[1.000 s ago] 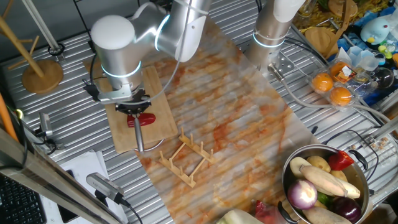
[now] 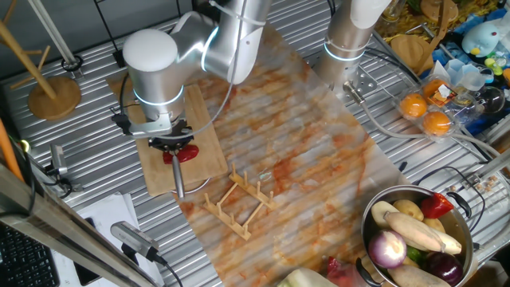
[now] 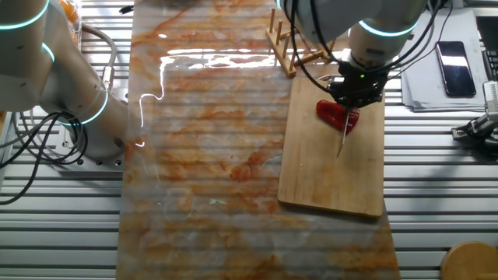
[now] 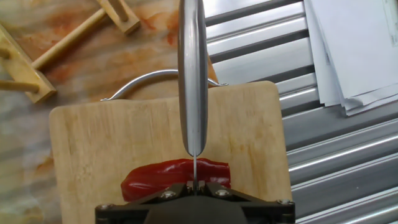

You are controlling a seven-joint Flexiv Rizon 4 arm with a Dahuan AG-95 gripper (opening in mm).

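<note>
A knife (image 4: pixel 194 81) with a metal handle is held edge-on in my gripper, which is shut on it. In the wrist view its handle points away over the far edge of the wooden cutting board (image 4: pixel 87 143). A glossy red pepper (image 4: pixel 155 177) lies crosswise on the board, right under the fingers. The thin blade crosses the pepper in the wrist view and shows beside it in exterior view 2; how deep it sits in the pepper cannot be told. The arm hides part of the board in exterior view 1.
Beside the board stands a wooden peg rack (image 2: pixel 239 206). A metal pot (image 2: pixel 373 214) of vegetables is at the lower right. A phone (image 3: pixel 456 68) lies on papers at the other side of the board. The marbled sheet (image 3: pixel 202 155) is mostly clear.
The arm has shifted slightly down and right in exterior view 1, with the knife still held. The pepper now looks turned a little and wider in outline. The board has stayed put.
</note>
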